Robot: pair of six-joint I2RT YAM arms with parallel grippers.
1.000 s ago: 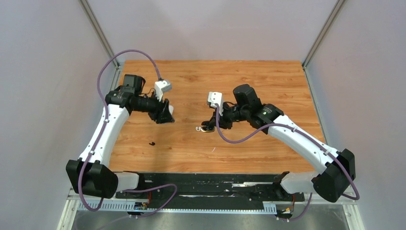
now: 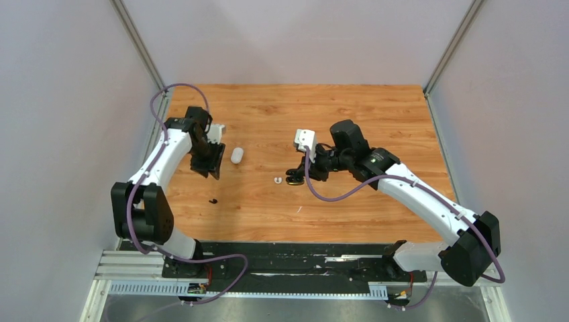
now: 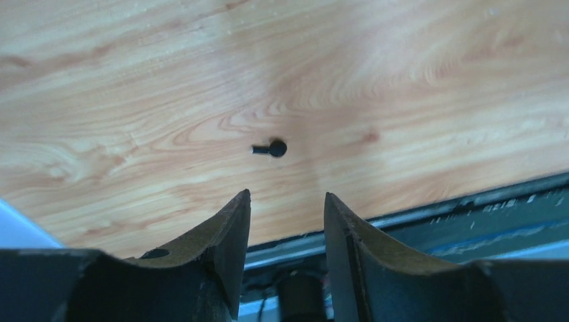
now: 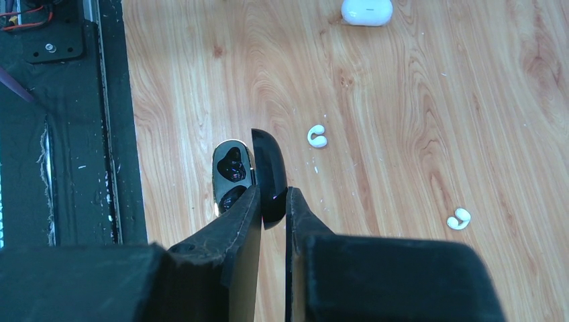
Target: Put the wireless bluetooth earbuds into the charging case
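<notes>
A small black earbud [image 2: 213,201] lies on the table at the left; in the left wrist view the black earbud [image 3: 276,148] shows a round head and short stem. Beyond it, in the top view, is my left gripper [image 2: 212,175], its fingers [image 3: 231,235] apart and nothing between them. My right gripper has its fingertips closed on the black lid of the opened charging case [image 4: 233,169]. Two dark hollows of the case face the right wrist camera; whether anything sits in them is unclear. From above, the case [image 2: 295,181] is partly hidden by that gripper.
Two white earbuds [image 4: 317,136] [image 4: 459,219] rest apart on the wood. A white case [image 2: 237,155] stands right of my left gripper. Open table lies in front of and between the arms. The dark frame edge [image 2: 288,245] borders the front.
My left gripper has moved left. The right arm shifted slightly right with the case.
</notes>
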